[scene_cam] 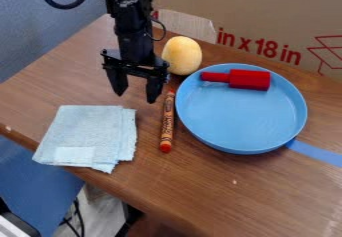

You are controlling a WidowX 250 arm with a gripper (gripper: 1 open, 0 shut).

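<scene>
My black gripper (pixel 135 83) hangs over the wooden table (pixel 214 191) at upper left, its two fingers spread apart with nothing visible between them. Just right of and below it lies an orange-brown stick with a red end (pixel 167 126). A blue plate (pixel 241 118) sits to the right, holding a red cylinder with a handle (pixel 249 79) near its back rim. A pale yellow round object (pixel 183 56) rests behind the stick. A folded light-blue cloth (pixel 83 138) lies front left.
A cardboard box (pixel 281 21) stands at the back. A blue tape strip (pixel 318 153) runs right of the plate. The table's left and front edges border a drop. Bare wood shows at the left and front right.
</scene>
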